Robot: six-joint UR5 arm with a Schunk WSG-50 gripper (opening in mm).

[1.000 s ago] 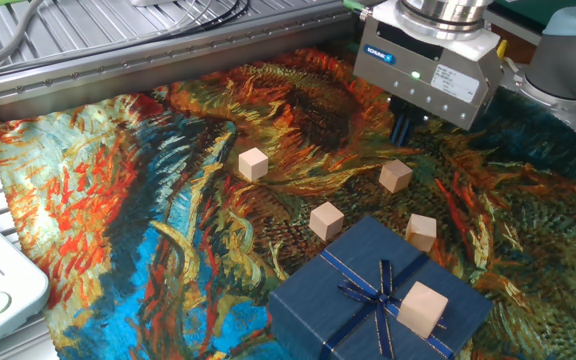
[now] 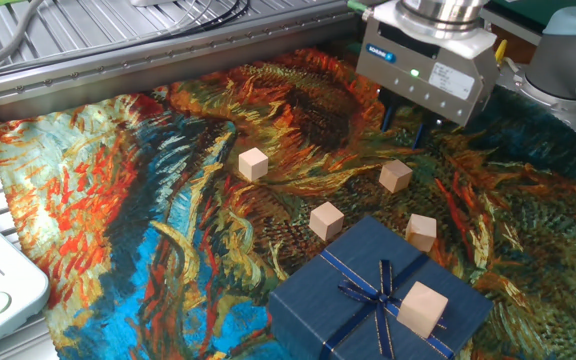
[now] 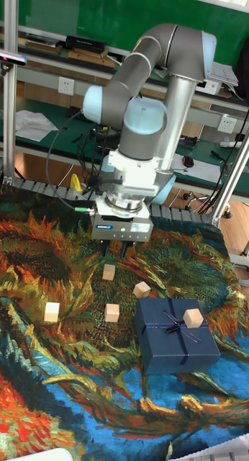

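Observation:
My gripper (image 2: 404,124) hangs above the cloth at the back right in exterior view 2, its dark fingers apart with nothing visible between them. Closest to it is a wooden cube (image 2: 396,177), on the cloth just below and in front of the fingertips. Another wooden cube (image 2: 253,165) lies off to the left. Nearer the camera, a third cube (image 2: 326,221) rests by the blue gift box (image 2: 313,290), and one more cube (image 2: 421,232) is at the box's far side. On the lid, beside the ribbon bow, sits a further cube (image 2: 423,310).
A patterned cloth (image 3: 41,377) covers the table, with open room at the left and front. A metal rail (image 2: 148,75) runs along the back left. White equipment (image 2: 3,275) stands at the left edge in exterior view 2.
The gripper's fingers were close together one second ago and have spread apart. Its body shows only a very slight shift. The cubes and the box have stayed in place.

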